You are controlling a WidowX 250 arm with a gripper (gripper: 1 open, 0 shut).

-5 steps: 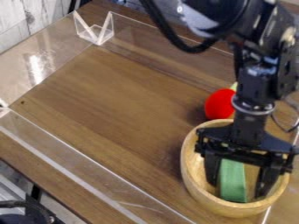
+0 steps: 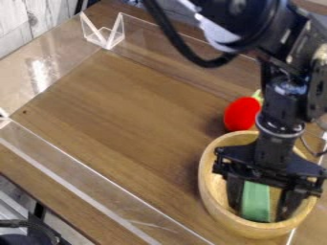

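Observation:
My black gripper (image 2: 265, 185) is down inside a wooden bowl (image 2: 219, 203) at the lower right, its fingers over a green block (image 2: 255, 202) in the bowl. Whether the fingers grip the block is hard to tell. A red round object (image 2: 240, 114) lies just behind the bowl, with a bit of light green partly hidden by the arm.
A wooden table (image 2: 109, 110) fills most of the view, largely clear at left and middle. A clear bracket (image 2: 103, 32) is at the back left, with clear strips along the edges.
The gripper is a little lower over the bowl than a second ago. The bowl and red object stay about where they were.

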